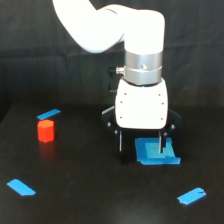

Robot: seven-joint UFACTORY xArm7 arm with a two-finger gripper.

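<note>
My gripper [141, 150] points straight down, low over the right half of the dark table. Its fingers are wide apart, and I can make out nothing held between them. A flat blue square [153, 158] lies beneath the right finger, partly covered by it in this view. I cannot tell whether the fingertips touch the surface. Well off to the left, a small red-orange block [46, 131] stands on the table, away from the gripper.
Blue strips lie flat on the table: one behind the red-orange block [49, 114], one at the front left [21, 187] and one at the front right [191, 196]. The middle and front centre are bare. A dark curtain [40, 60] hangs behind.
</note>
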